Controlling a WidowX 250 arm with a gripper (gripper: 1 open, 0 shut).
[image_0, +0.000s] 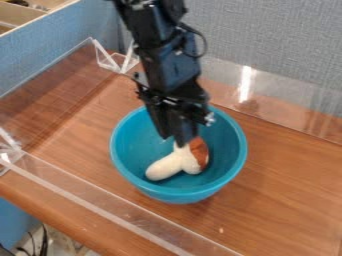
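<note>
A teal bowl (144, 175) sits on the wooden table. In it lies a white plush toy (168, 164) with an orange-brown top on its right. My black gripper (179, 134) reaches down from the top into the bowl, just above and partly in front of the toy. Whether its fingers are open or shut is hard to make out.
Clear plastic edging runs along the table's front and back. Bare wood (287, 190) is free to the right and left of the bowl. A grey wall stands behind, and a wooden tray is at the top left corner.
</note>
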